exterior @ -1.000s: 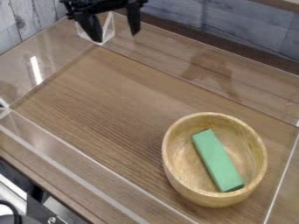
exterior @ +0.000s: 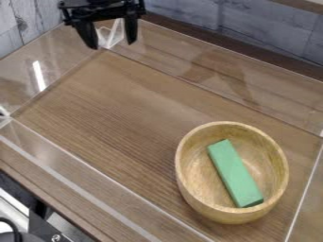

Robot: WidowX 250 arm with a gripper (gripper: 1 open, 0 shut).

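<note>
My gripper [exterior: 110,34] is at the top left, a dark two-fingered shape standing open over a pale, translucent item [exterior: 111,33] near the back edge of the wooden table. Whether it touches that item I cannot tell. At the lower right a round tan bowl [exterior: 198,170] holds a green rectangular block [exterior: 232,173] lying lengthwise inside it.
The middle of the wooden table [exterior: 127,113] is bare. A grey area lies beyond the table's edge at the top right, and a dark gap shows past its edge at the lower left.
My gripper has moved left along the back of the table and slightly toward the front. The bowl and green block have not moved.
</note>
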